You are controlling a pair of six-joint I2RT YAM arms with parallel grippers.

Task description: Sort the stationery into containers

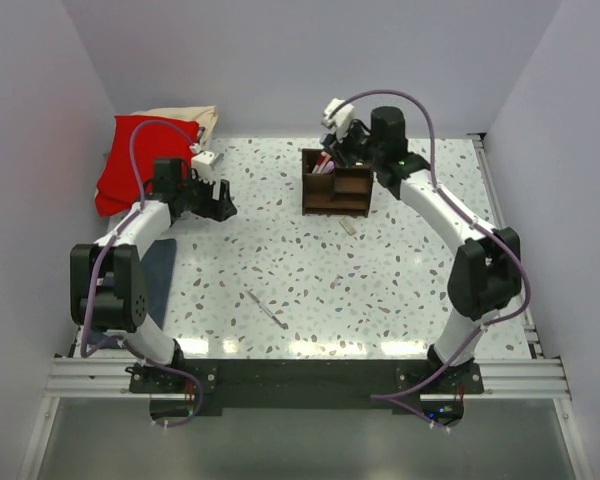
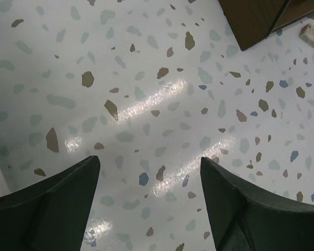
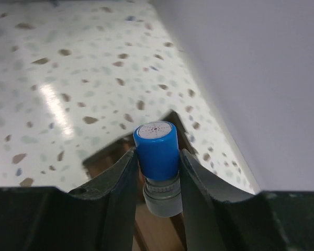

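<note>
My right gripper grips a blue-capped cylindrical item (image 3: 156, 144) over the wooden organizer (image 1: 336, 205), which holds a few pens (image 1: 323, 160) in its left compartment. A pen-like stick (image 1: 266, 308) lies on the front of the table, and a small pale block (image 1: 348, 226) lies before the organizer, also in the left wrist view at upper right. My left gripper is open above bare table at the left, nothing between its fingers.
A red cloth (image 1: 125, 180) and beige fabric (image 1: 200, 115) lie at the back left, a dark cloth (image 1: 158, 280) along the left edge. The middle and right of the speckled table (image 1: 420, 300) are mostly clear.
</note>
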